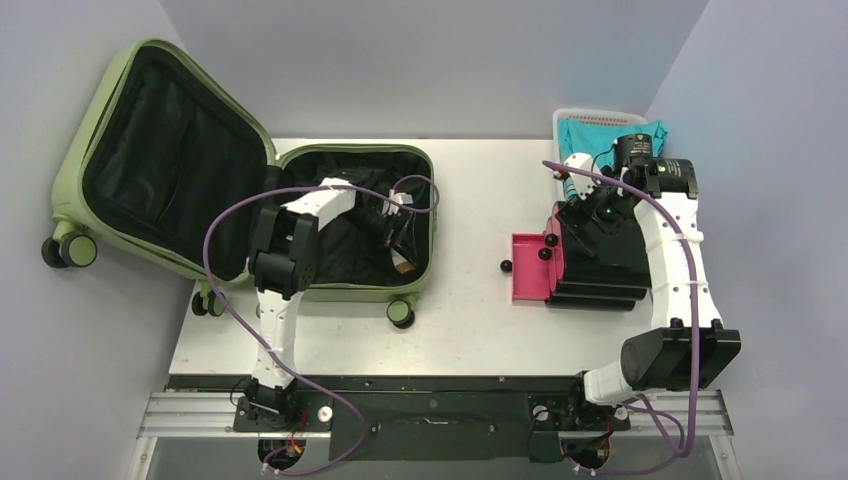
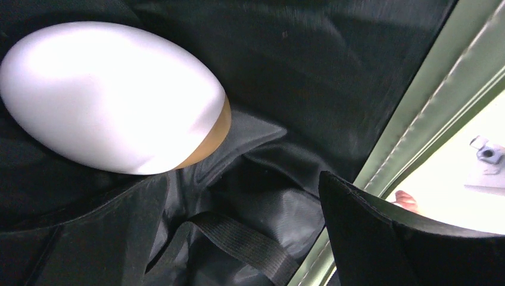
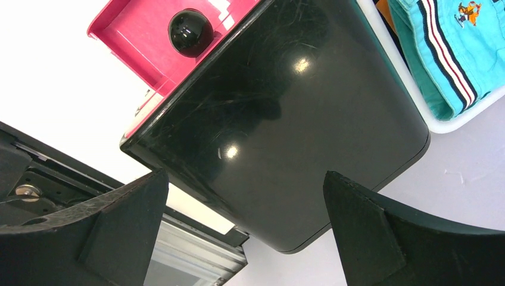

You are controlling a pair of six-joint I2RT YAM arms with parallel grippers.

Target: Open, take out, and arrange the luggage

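Observation:
The green suitcase (image 1: 355,148) lies open. In its right half my left gripper is open over a white, egg-shaped item with a tan band (image 2: 113,95). The item sits just beyond the fingertips on the dark lining, with a black strap (image 2: 238,238) between and below the fingers; in the top view the gripper mostly hides it. At the right, my right gripper stands open above a glossy black case (image 3: 292,113), nothing between its fingers.
A pink drawer with a black ball knob stands open at the left of the dark case, with two more knobs above it. A white basket (image 1: 600,117) with turquoise clothing (image 3: 470,42) is at the back right. The table between suitcase and drawer (image 1: 465,200) is clear.

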